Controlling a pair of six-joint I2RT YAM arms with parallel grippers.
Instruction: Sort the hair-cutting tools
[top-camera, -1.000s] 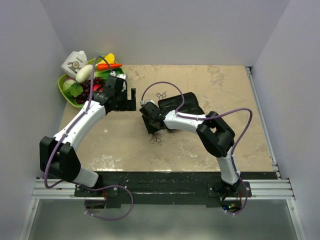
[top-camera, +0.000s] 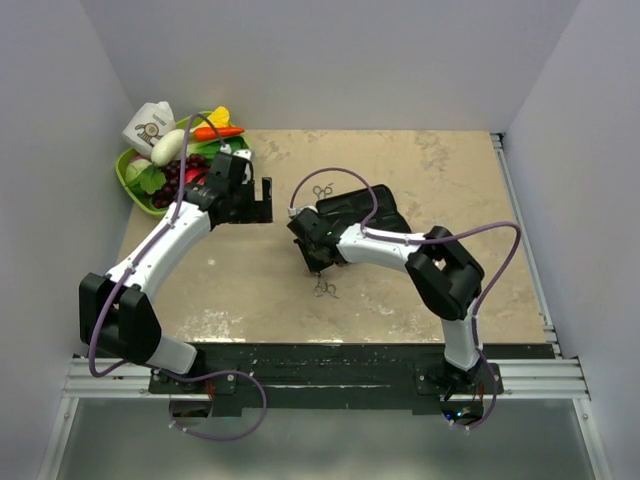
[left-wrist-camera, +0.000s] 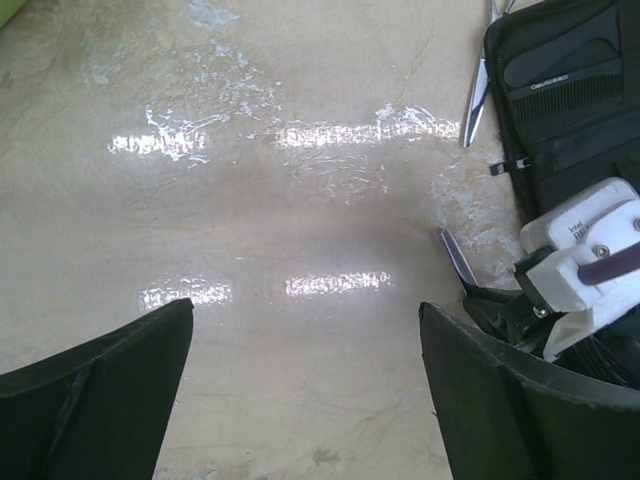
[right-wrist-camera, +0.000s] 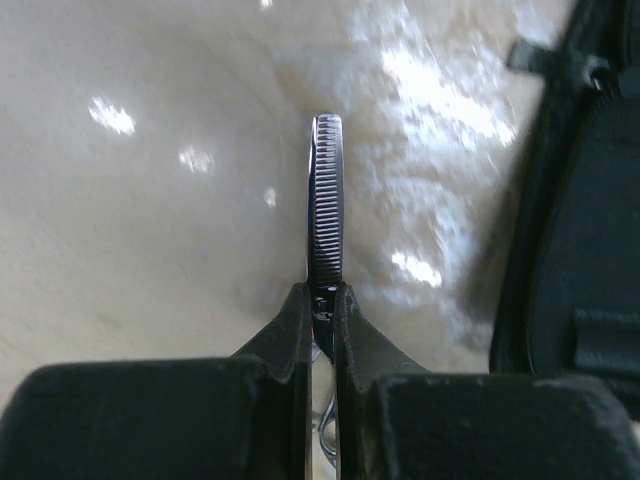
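My right gripper (top-camera: 310, 255) is shut on toothed thinning scissors (right-wrist-camera: 324, 200), held with blade pointing away and finger rings (top-camera: 324, 290) toward the table's front, just left of the black tool case (top-camera: 380, 200). A second pair of scissors (left-wrist-camera: 478, 90) lies behind the case's back-left edge, near a black comb (left-wrist-camera: 570, 95) in the case. My left gripper (top-camera: 260, 200) stands open above the bare table, left of the case, with nothing between its fingers.
A green basket (top-camera: 135, 190) of produce and a small white carton (top-camera: 148, 125) stand at the back left. The table's right side and front left are clear.
My right gripper and the scissors in it have moved slightly right and toward the front, closer to the case. The left arm is nearly unchanged.
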